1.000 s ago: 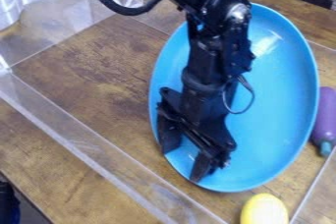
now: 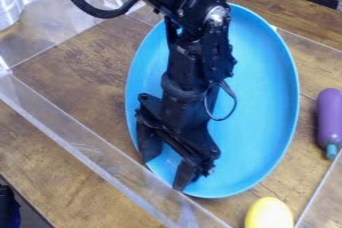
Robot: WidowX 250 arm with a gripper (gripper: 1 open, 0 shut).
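Observation:
My black gripper [image 2: 171, 147] hangs low over a large blue oval tray [image 2: 263, 92], its fingers down at the tray's lower-left rim. The arm covers much of the tray's middle, and whether the fingers are shut on the rim or apart is unclear.
A purple toy eggplant [image 2: 330, 120] lies at the right edge, and a yellow egg-like object [image 2: 269, 215] at the bottom right. Clear barriers [image 2: 94, 152] run along the left. Bare wooden floor [image 2: 60, 77] shows left of the tray.
The blue tray and my gripper have shifted left together from one second ago. The eggplant and yellow object stay put.

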